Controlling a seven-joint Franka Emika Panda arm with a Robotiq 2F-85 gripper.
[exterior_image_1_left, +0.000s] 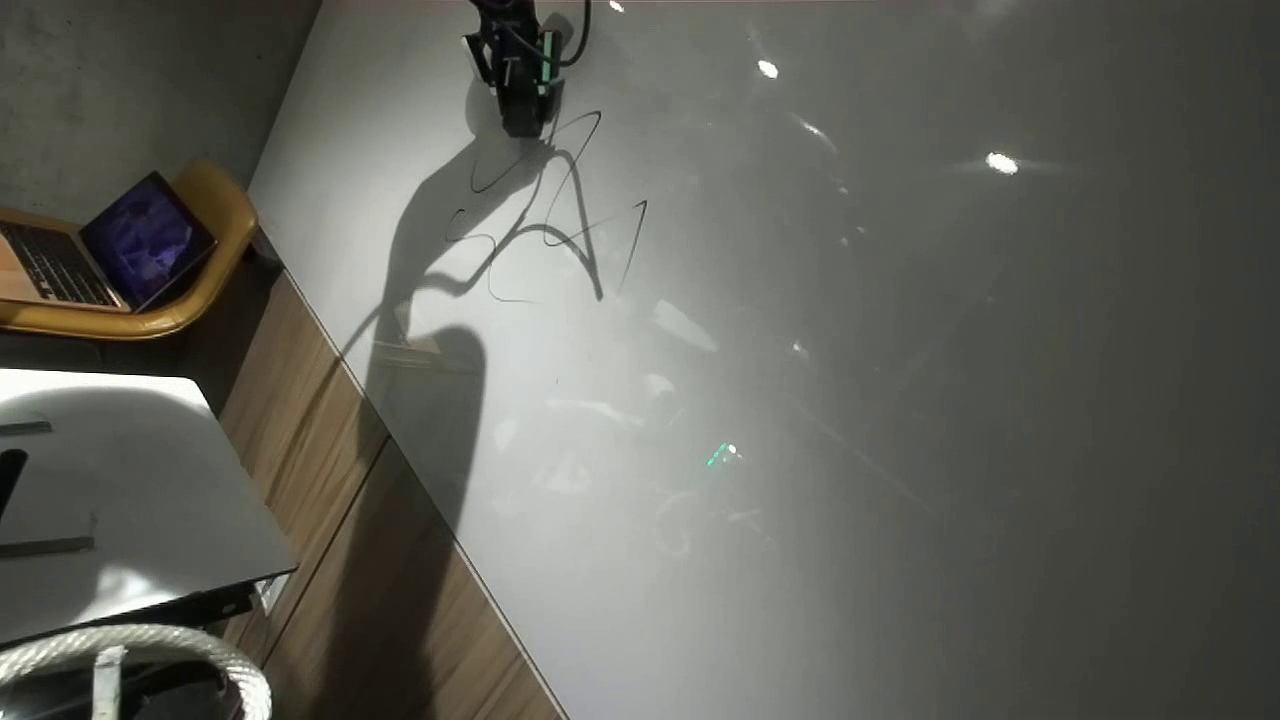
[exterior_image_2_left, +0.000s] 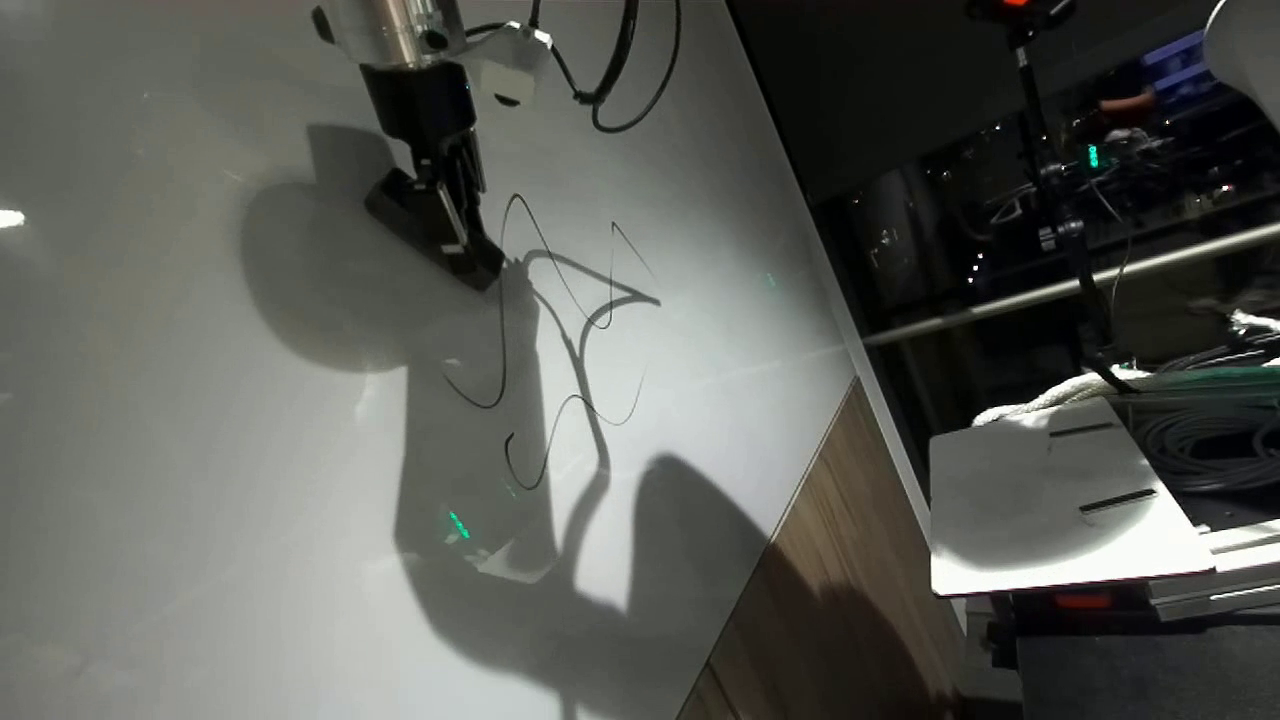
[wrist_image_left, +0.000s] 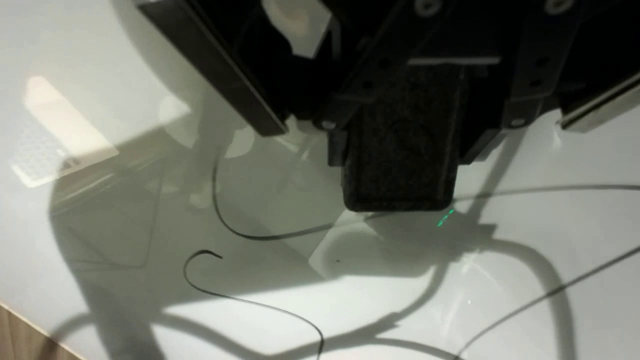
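Thin dark scribbled lines (exterior_image_1_left: 573, 162) run across the glossy white board (exterior_image_1_left: 900, 420); they curl through the middle of exterior view 2 as a wavy line (exterior_image_2_left: 561, 282). My gripper is shut on a black block, apparently an eraser (wrist_image_left: 405, 171), held between its two fingers. In the wrist view a long curved line (wrist_image_left: 270, 237) passes behind the block's lower end. A separate hooked line (wrist_image_left: 252, 302) lies lower left. Seen from exterior view 2, the block (exterior_image_2_left: 414, 222) is close to the board beside the scribble; contact cannot be made out.
Wooden panelling (exterior_image_1_left: 324, 480) borders the board. Beyond it are a laptop (exterior_image_1_left: 144, 246) on a yellow chair (exterior_image_1_left: 216, 216) and a grey-white table (exterior_image_1_left: 132, 492). Arm shadows and reflections cover part of the scribble. Most of the board is free of objects.
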